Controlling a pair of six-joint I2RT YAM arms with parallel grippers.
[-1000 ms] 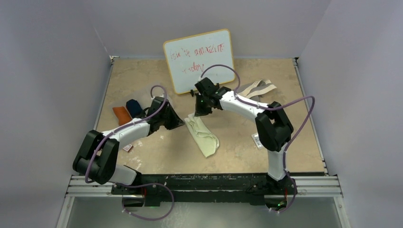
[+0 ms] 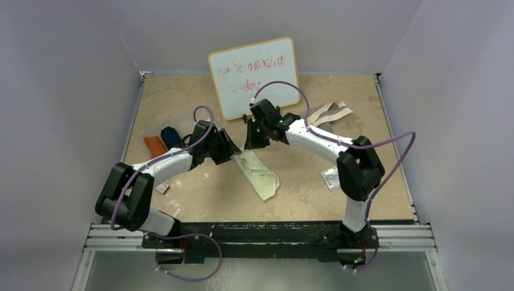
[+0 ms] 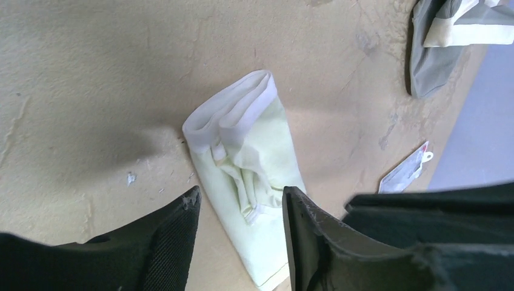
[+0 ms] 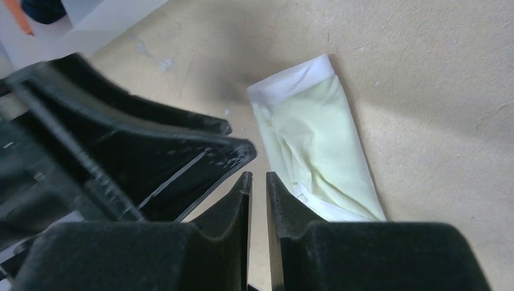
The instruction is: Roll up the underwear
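Note:
A pale, whitish-green underwear (image 2: 258, 176) lies folded in a long strip on the table, its white band (image 3: 242, 100) bunched at the far end. My left gripper (image 2: 230, 147) is open just above that end, nothing held; in its own view the fingertips (image 3: 188, 206) frame the fabric below. My right gripper (image 2: 253, 143) hangs above and right of the same end, its fingers slightly apart (image 4: 257, 182) and empty. The left gripper's dark body fills the left of the right wrist view.
A whiteboard (image 2: 251, 73) lies at the back. Grey-and-cream cloth (image 2: 327, 112) is at back right, a small packet (image 2: 331, 179) at right. Orange (image 2: 155, 145) and navy (image 2: 170, 134) items lie at left. The underwear lies at the front centre.
My left gripper has opened wider and moved slightly up and right.

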